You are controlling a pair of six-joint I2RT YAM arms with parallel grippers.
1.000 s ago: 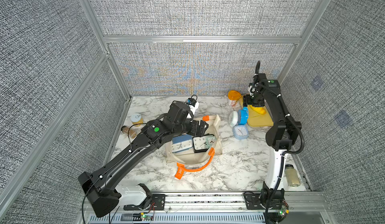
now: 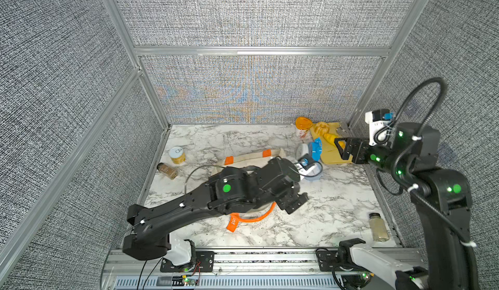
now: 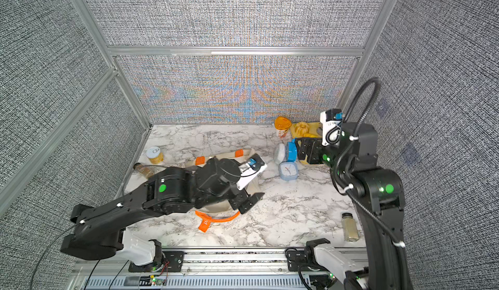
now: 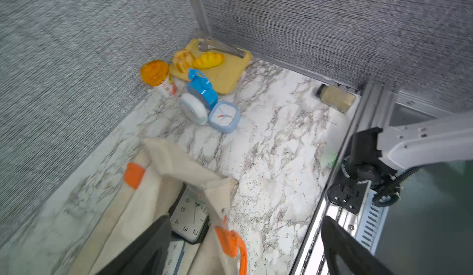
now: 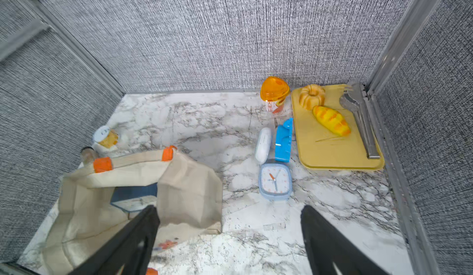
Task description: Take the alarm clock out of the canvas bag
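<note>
The cream canvas bag (image 5: 192, 201) with orange trim lies open at table centre-left. Inside, a dark-framed alarm clock (image 4: 189, 213) and a blue-and-white one (image 5: 133, 196) show, partly hidden by the fabric. My left gripper (image 3: 248, 201) hangs over the bag's front right, open and empty. My right gripper (image 2: 343, 147) is raised near the right side above the yellow board, open with nothing between its blurred fingers in its wrist view.
A small blue clock (image 5: 275, 181) stands right of the bag, below white and blue items. A yellow board (image 5: 320, 151) with toy food and tongs, an orange-lidded cup (image 5: 274, 90), and several jars line the edges. The front right table is mostly clear.
My left gripper has moved right and toward the front, from the bag's back part. My right arm has swung right and forward.
</note>
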